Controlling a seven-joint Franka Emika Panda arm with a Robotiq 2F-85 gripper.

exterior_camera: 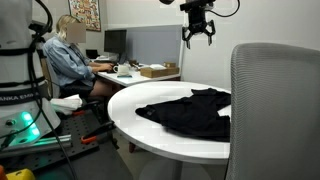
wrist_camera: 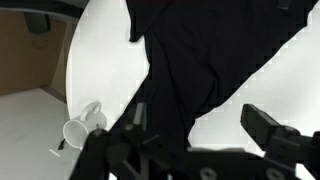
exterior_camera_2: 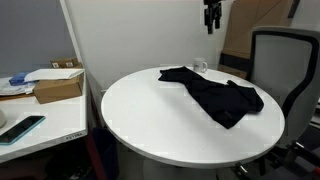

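Observation:
A dark cloth [exterior_camera: 190, 112] lies spread and rumpled across the right part of the round white table. In exterior view 2 the same black cloth [exterior_camera_2: 222, 98] stretches from the table's far side toward its near right. High above the table hangs my gripper [exterior_camera: 198, 38], open and empty. Seen from the wrist, the gripper has its two fingers wide apart, with the cloth [wrist_camera: 205, 55] well below them.
A white mug [exterior_camera_2: 200, 65] stands at the table's far edge, near the cloth. A grey chair stands beside the table. Boxes [exterior_camera_2: 58, 87] sit on a side desk. The table's left half is bare.

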